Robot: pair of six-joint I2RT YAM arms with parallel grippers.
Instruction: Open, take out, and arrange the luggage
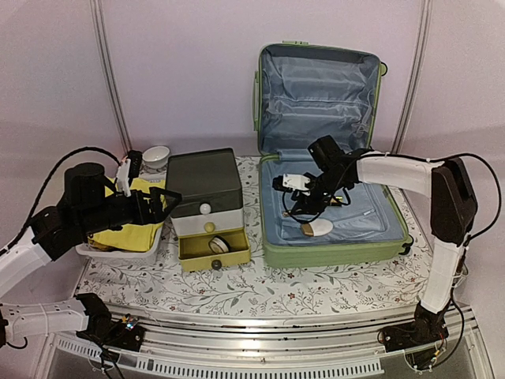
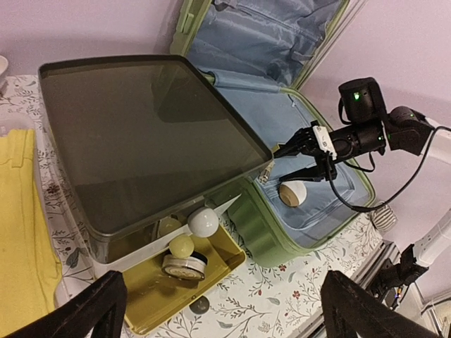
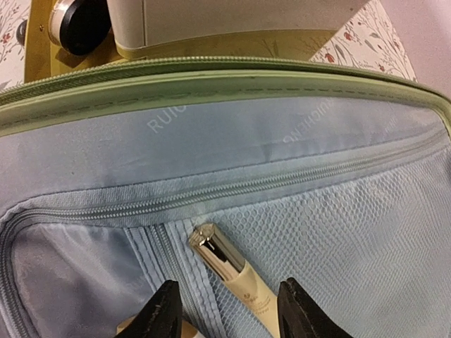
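The green suitcase (image 1: pixel 339 254) lies open, its lid (image 1: pixel 319 95) upright at the back. My right gripper is inside its base, fingers apart. Between and beyond these fingers, in the right wrist view, a cream tube (image 3: pixel 252 290) with a shiny gold cap lies on the lining, not visibly gripped. A white oval item (image 1: pixel 319 227) with a brown end lies nearer the front, and a small gold-and-black item (image 1: pixel 338 200) is partly hidden by the arm. My left gripper (image 1: pixel 168 204) hovers open and empty beside the drawer cabinet (image 1: pixel 203 175).
The cabinet's bottom yellow drawer (image 1: pixel 237 257) is pulled out and holds a round container (image 1: pixel 219 245). A white basket (image 1: pixel 146 257) with yellow cloth (image 1: pixel 130 235) stands at left, and a white bowl (image 1: pixel 156 155) behind. The table's front strip is free.
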